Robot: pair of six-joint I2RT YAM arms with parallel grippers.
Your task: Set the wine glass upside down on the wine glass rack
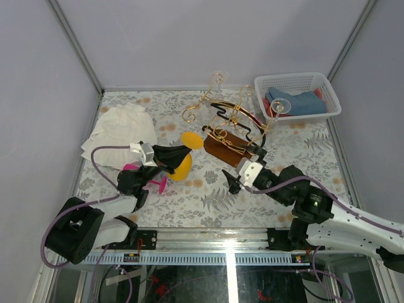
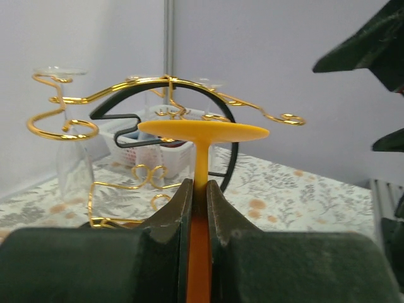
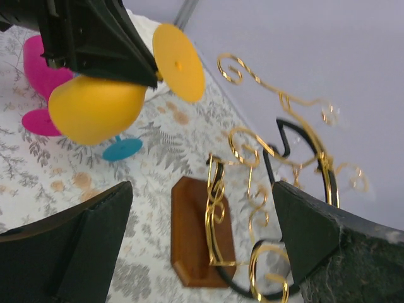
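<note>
A yellow wine glass hangs upside down, its round foot [image 1: 192,140] on top and its bowl [image 3: 98,108] below. My left gripper is shut on its stem, just under the foot. To the right of it stands the gold and black wine glass rack [image 1: 237,123] on a brown wooden base [image 1: 222,149], apart from the yellow glass. Clear glasses [image 2: 74,161] hang in the rack's loops. My right gripper [image 1: 232,180] stands open in front of the rack, nothing between its fingers; in its own view the rack shows beyond the right finger [image 3: 334,246].
A pink glass [image 3: 41,123] and a blue glass [image 3: 122,149] lie on the patterned cloth, partly behind the left arm. A white cloth [image 1: 117,132] spreads at the left. The white basket [image 1: 294,83] holds folded cloths at the back right.
</note>
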